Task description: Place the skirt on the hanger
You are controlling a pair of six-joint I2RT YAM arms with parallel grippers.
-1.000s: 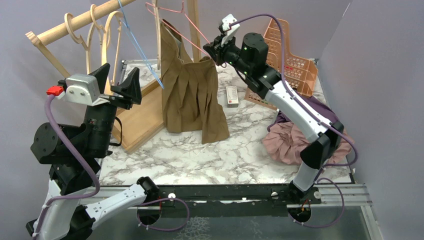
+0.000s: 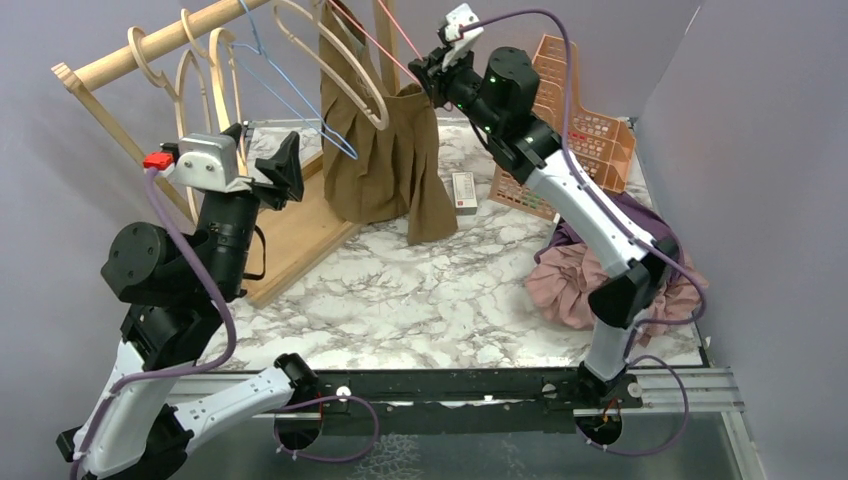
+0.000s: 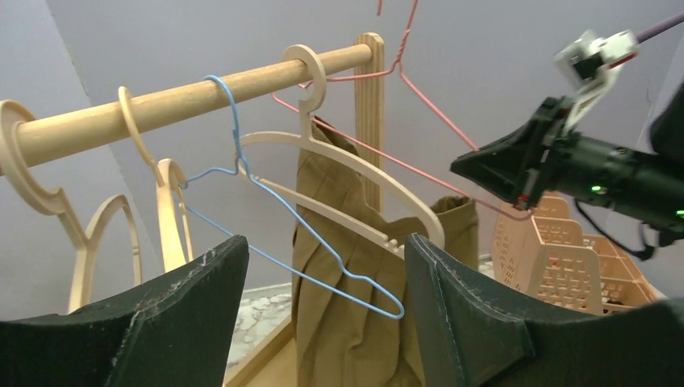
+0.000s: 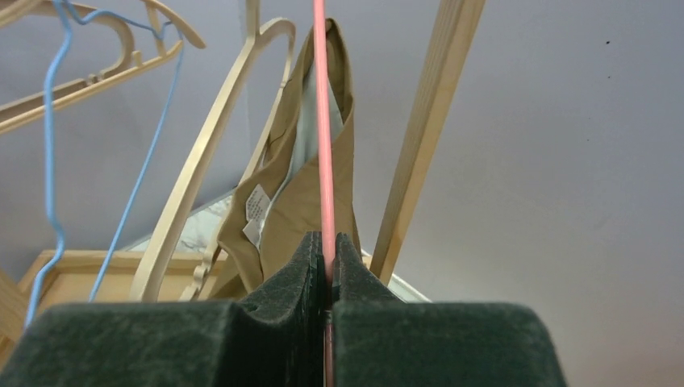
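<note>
A brown pleated skirt (image 2: 385,150) hangs from the pink wire hanger (image 3: 419,171) at the far end of the rack. Its waist edge and pale lining show in the right wrist view, with a white label (image 4: 256,211). My right gripper is shut on the pink hanger's wire near its right end. To the left, my left gripper stands open, nothing between its fingers; the blue hanger (image 3: 323,242) and a wooden hanger (image 3: 371,173) pass in front of it at some distance. How the skirt is fixed to the pink hanger is partly hidden.
The wooden rack's bar (image 2: 165,45) carries several hangers, crowding the space between the arms. A peach basket (image 2: 590,140) stands at the back right, with pink cloth (image 2: 570,285) before it. A small white box (image 2: 464,193) lies beside the skirt. The marble table's front middle is clear.
The skirt has risen, its hem now higher. My right gripper shifted up. My left gripper moved rightward. The blue and wooden hangers have swung to the right.
</note>
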